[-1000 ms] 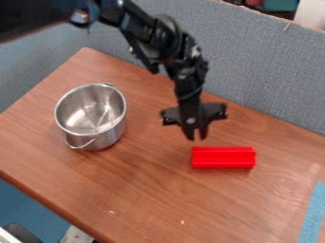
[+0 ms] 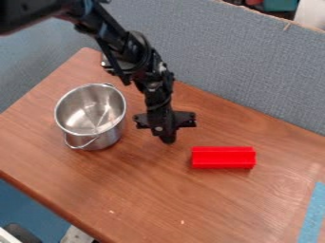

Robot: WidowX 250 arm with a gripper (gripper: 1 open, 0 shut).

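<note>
My black gripper [image 2: 166, 133] hangs low over the wooden table [image 2: 152, 199], right of a steel pot [image 2: 89, 111] with a wire handle and left of a red block [image 2: 222, 158]. It is shut, and I see nothing held in it. It is apart from both the pot and the block.
A grey padded wall [image 2: 241, 66] runs behind the table. A blue strip [image 2: 311, 214] lies at the right edge. The front middle of the table is clear.
My arm and gripper have moved left, away from above the red block and toward the pot. The pot and block have not moved.
</note>
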